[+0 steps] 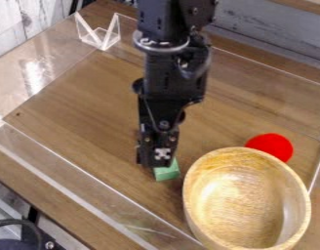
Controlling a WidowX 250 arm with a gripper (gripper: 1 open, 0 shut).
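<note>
My black gripper (160,146) points down at the middle of the table, over a green block (167,173), which is mostly hidden behind it. Whether the fingers are open or shut on the block is hard to tell. Just right of it sits a wooden bowl (246,200), with a red round object (269,145) behind the bowl.
The wooden table (85,117) has clear raised walls along its edges and is bare on the left. A small clear plastic piece (100,31) stands at the back left corner.
</note>
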